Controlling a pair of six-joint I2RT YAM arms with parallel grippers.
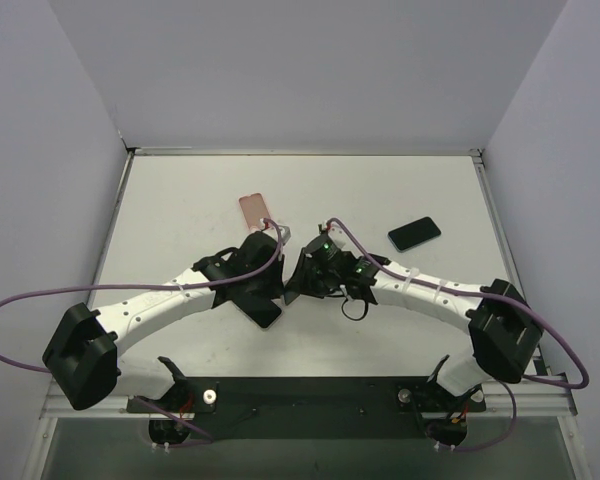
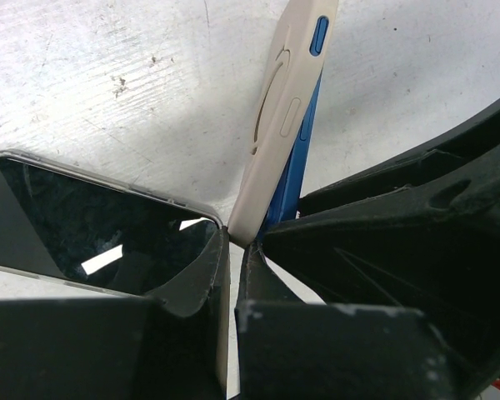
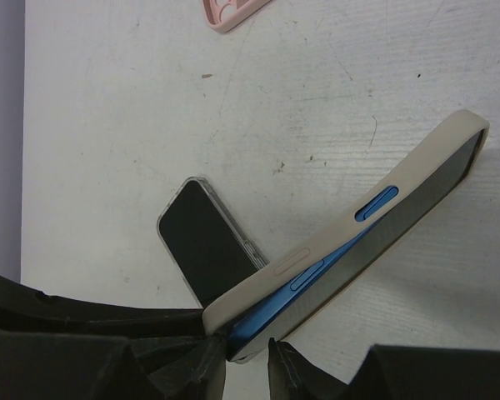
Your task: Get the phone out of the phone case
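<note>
A beige phone case (image 2: 279, 125) with a blue phone (image 2: 295, 167) partly tilted out of it is raised at the center. My left gripper is shut on the case's end. My right gripper is at the same end, its dark fingers beside the blue phone's corner; whether they grip it is unclear. In the top view both grippers meet at mid-table, mostly hiding the phone.
A dark phone in a clear case (image 1: 260, 310) lies below the grippers. A pink case (image 1: 255, 210) lies behind them, and another dark phone (image 1: 414, 233) at the right. The rest of the table is clear.
</note>
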